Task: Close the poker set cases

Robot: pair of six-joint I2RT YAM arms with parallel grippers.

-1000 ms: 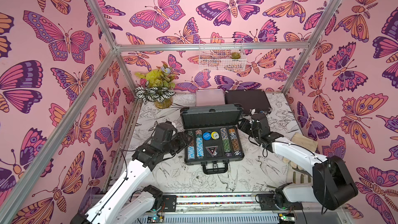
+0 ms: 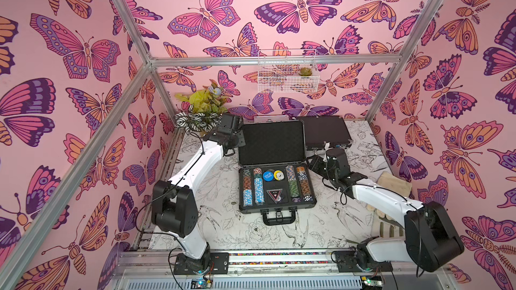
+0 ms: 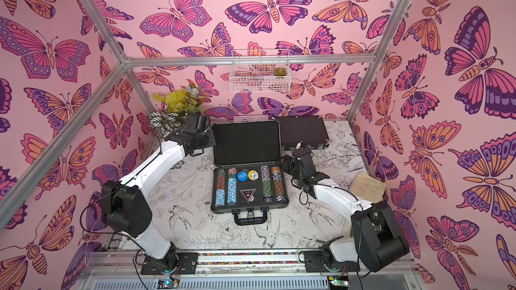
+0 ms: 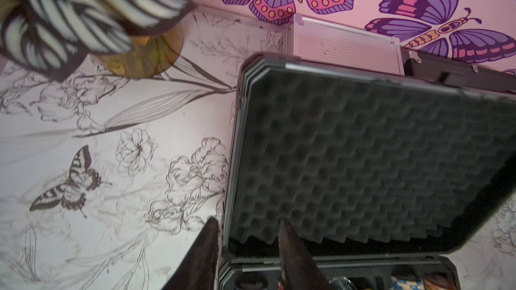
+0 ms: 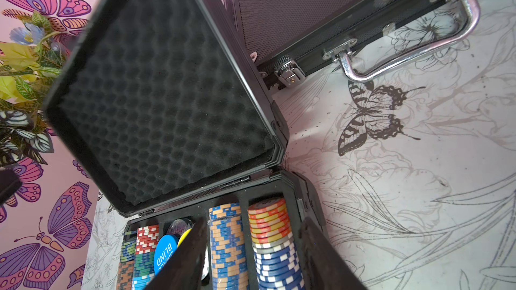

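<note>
The black poker case [image 2: 276, 188] stands open in the table's middle, full of chips, its handle facing the front. Its foam-lined lid [image 2: 271, 143] leans back, well raised. At the lid's left edge is my left gripper, its fingers apart and nothing between them; whether it touches the lid I cannot tell. My right gripper is beside the case's right hinge corner, also with parted fingers and nothing held. Behind and to the right lies a shut brown case [image 2: 325, 131]. A silver case [image 4: 344, 44] is mostly hidden behind the raised lid.
A potted plant [image 2: 201, 110] stands at the back left, close to my left arm. Work gloves [image 2: 392, 184] lie at the right edge. The table [image 2: 215, 209] is bare left of the case and in front of it.
The lid has swung backward from a half-lowered tilt to leaning open, covering the silver case. My left arm has moved from the case's left side toward the back. The right arm stayed still.
</note>
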